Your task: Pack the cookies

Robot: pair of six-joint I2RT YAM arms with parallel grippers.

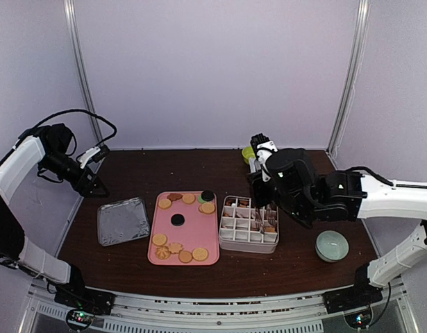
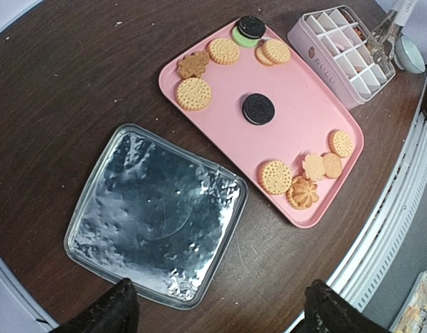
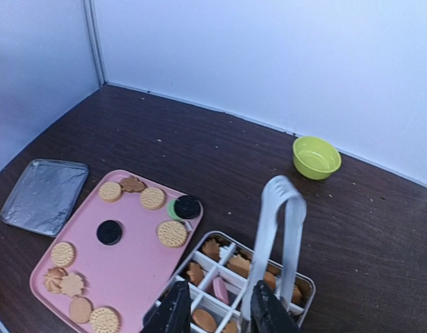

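Observation:
Several cookies, including a black one (image 2: 258, 109), lie on a pink tray (image 1: 192, 233). To its right stands a white compartment box (image 1: 249, 246), with brown and pink pieces in its cells (image 3: 204, 320). White-handled tongs (image 3: 269, 218) with clear tips (image 2: 383, 41) point down at the box. The handles look blurred in the right wrist view. My right gripper is over the box, its fingers (image 3: 173, 309) part open. The tongs run by its right finger; whether they touch it I cannot tell. My left gripper stays open and empty, away at the left.
A shallow silver tray (image 1: 123, 222) sits left of the pink one. A yellow-green bowl (image 3: 316, 157) stands at the back, and a pale bowl (image 1: 332, 246) at the right front. The dark table is clear behind the trays.

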